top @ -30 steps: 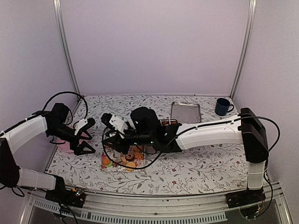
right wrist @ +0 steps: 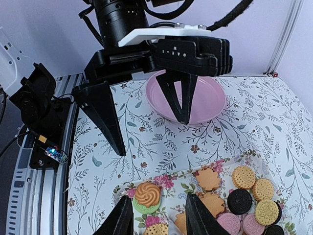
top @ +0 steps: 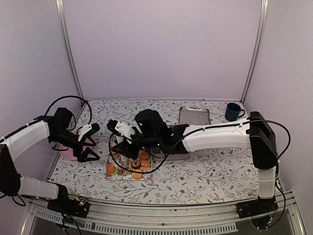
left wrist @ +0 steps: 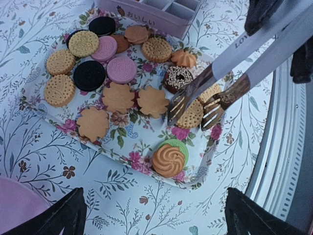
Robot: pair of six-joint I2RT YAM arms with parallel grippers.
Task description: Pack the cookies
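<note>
Cookies of several kinds lie on a floral tray [left wrist: 54, 120], among them a swirl cookie [left wrist: 168, 160] over a green one. From the upper right of the left wrist view, metal tongs [left wrist: 230, 54] reach down, prongs apart over a round pale cookie [left wrist: 190, 116]; whether they grip it I cannot tell. The fingers of my right gripper stand apart, one on each side of the tongs' arms. My left gripper [top: 93, 142] is open and empty beyond the tray's edge. A pink box [left wrist: 161, 18] with compartments stands beyond the tray.
At the left, a pink plate [right wrist: 208, 100] lies under my left gripper. An empty grey tray [top: 194, 116] is behind my right arm, and a dark blue mug [top: 234, 112] stands far right. Clear cloth spreads at front right.
My right gripper moved down a little over the cookie tray. The left arm has stayed still.
</note>
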